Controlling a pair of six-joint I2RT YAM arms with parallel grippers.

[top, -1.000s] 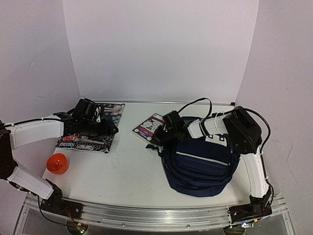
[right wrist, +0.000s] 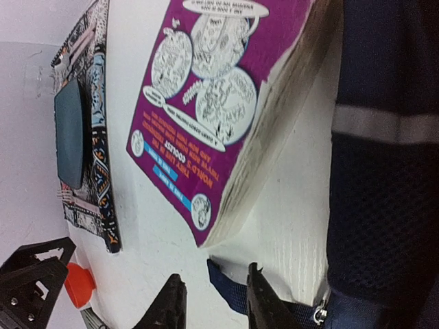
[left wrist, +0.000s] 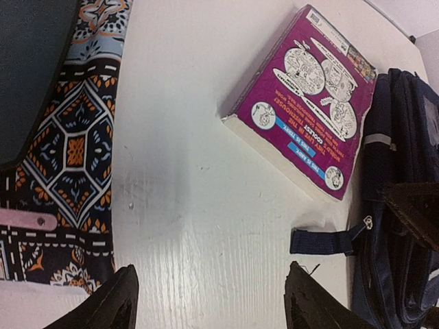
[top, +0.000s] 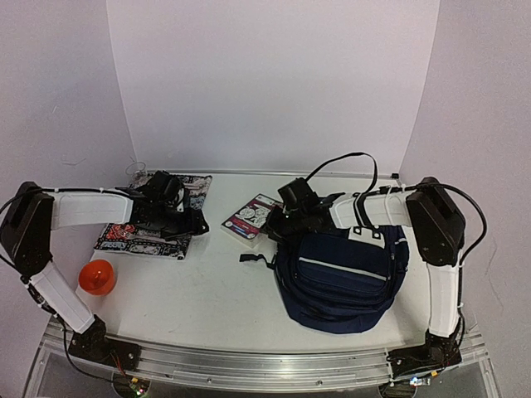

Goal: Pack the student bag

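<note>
A navy backpack (top: 340, 286) lies on the right half of the table. To its left a thick purple book (left wrist: 305, 96) rests flat, cover up. Beside its near corner, a short dark strap (left wrist: 322, 241) sticks out from the bag. Over the bag's left edge, close to the book, my right gripper is partly open; the strap shows behind the gap, and nothing is visibly gripped. My left gripper stands wide open and empty, above the table by the right edge of the patterned cloth (left wrist: 75, 157).
On the cloth lie a dark slate-coloured object (right wrist: 70, 133) and a pink strip (left wrist: 24, 219). An orange bowl (top: 97, 277) sits at the front left. Bare table stretches between cloth and bag. A thin black strap (top: 365, 155) loops up behind the right arm.
My right gripper has moved back a little from the bag's short strap. That strap now points left, uncovered. The left arm has shifted slightly right.
</note>
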